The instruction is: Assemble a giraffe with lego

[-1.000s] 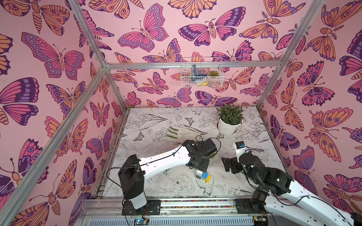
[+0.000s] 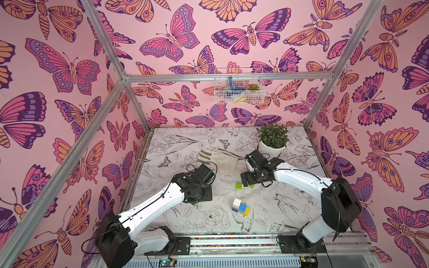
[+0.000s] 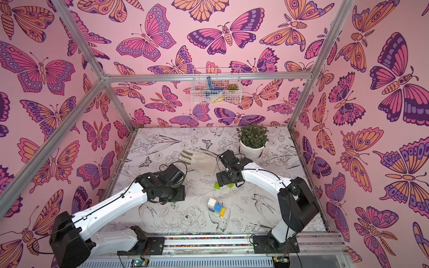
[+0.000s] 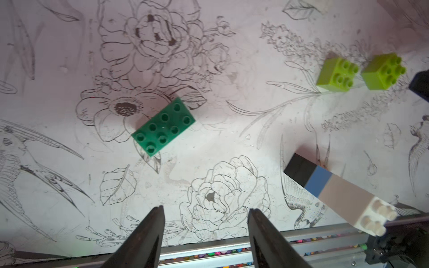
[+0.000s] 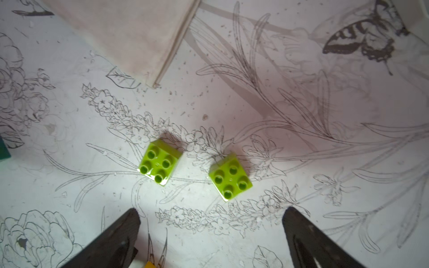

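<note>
My left gripper hovers over the left-middle of the table, its fingers parted and nothing between them. Ahead of it in the left wrist view lies a dark green 2x4 brick (image 4: 163, 127), flat on the table and apart from the fingers. A joined stack of white, blue and black bricks (image 4: 339, 194) stands to its right; the top left view also shows a yellow brick (image 2: 244, 212) at its foot. Above two loose lime green bricks, the left one (image 5: 159, 161) and the right one (image 5: 230, 177), my right gripper is open and empty.
A beige glove (image 2: 223, 161) with green fingers lies behind the bricks. At the back right stands a potted plant (image 2: 270, 149). A wire basket (image 2: 240, 94) hangs on the back wall. The table's left and front-right areas are clear.
My left arm has moved left, away from the brick stack to the green brick. The right arm has swung in from the right and now stands over the lime bricks.
</note>
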